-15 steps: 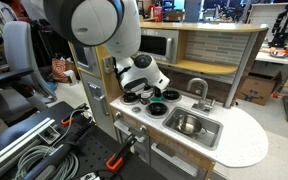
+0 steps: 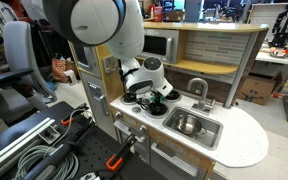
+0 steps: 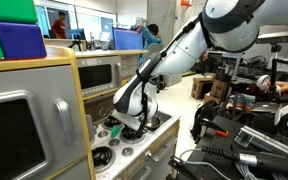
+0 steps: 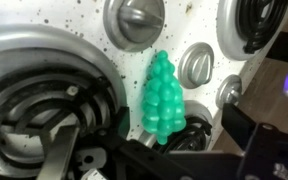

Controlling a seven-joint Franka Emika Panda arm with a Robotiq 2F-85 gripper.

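A bumpy, translucent green object [image 4: 164, 98] lies on the stove top between a coil burner and the control knobs. Above it, my gripper is open, with one dark finger [image 4: 66, 152] on each side of the view and the green object in the space between and ahead of them. Whether the fingers touch it cannot be told. In exterior view 1 the gripper [image 2: 163, 98] is low over the stove, and the arm hides part of the burners. Exterior view 2 shows it just above the stove [image 3: 112, 142] too.
Coil burners [image 4: 54, 98] and silver knobs [image 4: 196, 64] surround the green object. A sink [image 2: 192, 128] with a tall faucet [image 2: 202, 92] lies to the right, and white counter [image 2: 242, 140] beyond it is clear. A shelf and a microwave [image 2: 160, 45] stand behind the arm.
In exterior view 1 the gripper has shifted slightly right and lower over the stove.
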